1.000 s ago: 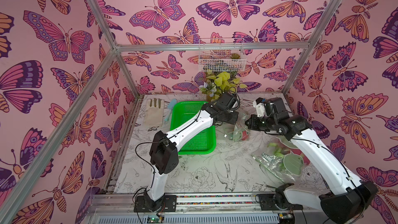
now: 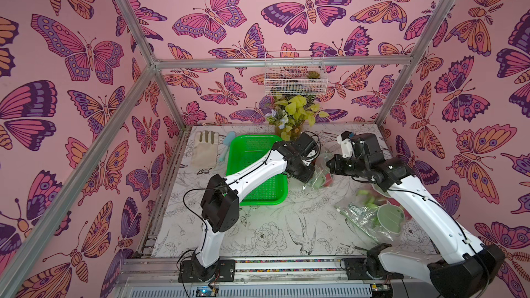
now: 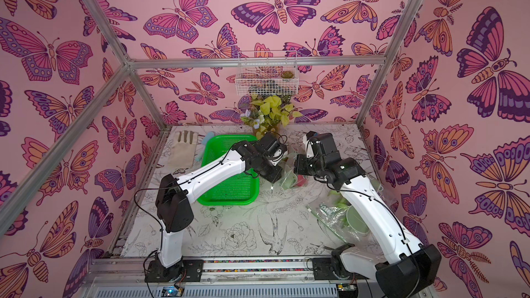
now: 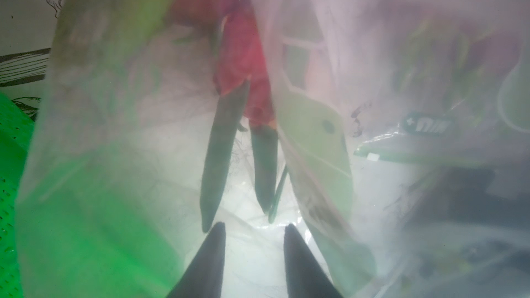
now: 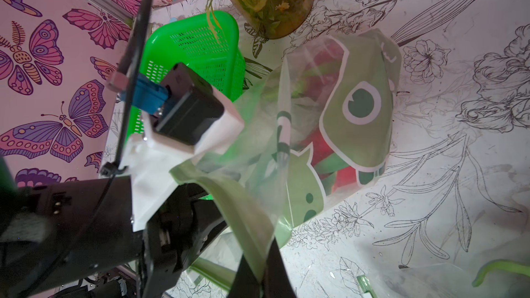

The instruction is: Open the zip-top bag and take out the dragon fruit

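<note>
A clear zip top bag with green printed shapes [image 5: 358,116] stands between my two grippers, its mouth toward them. Inside it shows the dragon fruit, red with green scales, seen hazily as red [image 4: 243,49] through the film in the left wrist view. My right gripper is shut on the bag's green rim strip [image 5: 234,204]. At the bag's mouth is my left gripper, its fingers [image 4: 207,259] parted, with milky film around them. Whether those fingers are inside the bag or behind its film, I cannot tell.
The green basket [image 2: 284,193] lies under the left arm. A second clear bag [image 2: 353,218] with green and red contents rests at the front right. A flower pot [image 2: 289,129] stands behind. The front middle of the table is free.
My left gripper has tipped down and come toward the table's front beside the bag. The right gripper has shifted only slightly, and the bag has changed shape a little.
</note>
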